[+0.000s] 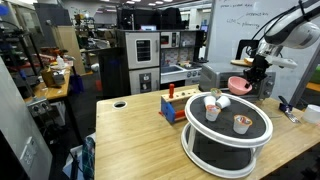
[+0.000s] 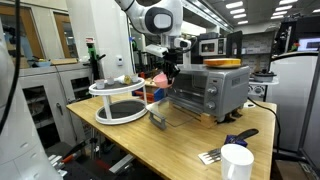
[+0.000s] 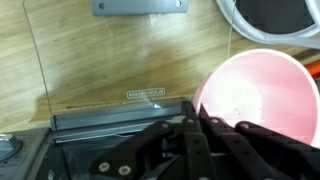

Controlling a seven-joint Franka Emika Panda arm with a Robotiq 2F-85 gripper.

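A pink bowl fills the right of the wrist view, its open side facing the camera. My gripper is shut on its near rim, and its dark body covers the lower part of that view. In exterior view 1 the bowl hangs in the air behind the round stand, with the gripper at its right side. Exterior view 2 shows the bowl raised above the table, in front of the toaster oven. The fingers' exact contact is too small to make out there.
A two-tier round stand carries several cups and stands close by. The silver toaster oven is beside the arm. A white mug and a dark-handled utensil lie toward the near table end. The table's left half is mostly clear.
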